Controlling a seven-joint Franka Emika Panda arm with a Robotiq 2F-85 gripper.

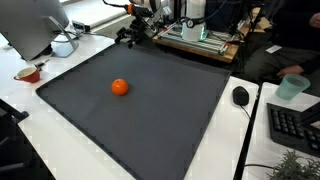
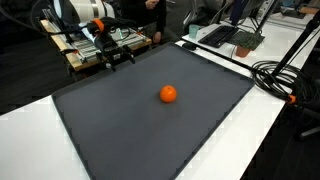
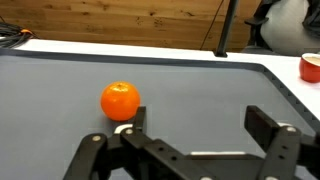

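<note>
An orange ball [image 1: 120, 87] rests on the dark grey mat [image 1: 150, 125], left of its middle in exterior view 1. The same ball [image 2: 168, 93] shows right of centre in exterior view 2, and up and left in the wrist view [image 3: 120, 101]. My gripper [image 1: 131, 37] is low over the mat's far end, well apart from the ball. In the wrist view, the gripper is open, its dark fingers [image 3: 264, 128] wide apart with only mat showing between them.
A red cup [image 1: 29, 74] stands on the white table left of the mat. Coiled black cable [image 2: 275, 78] lies on the table beyond the mat. A mouse [image 1: 240, 96], a pale green cup [image 1: 292, 87] and a keyboard [image 1: 292, 125] are to the right. Most of the mat is bare.
</note>
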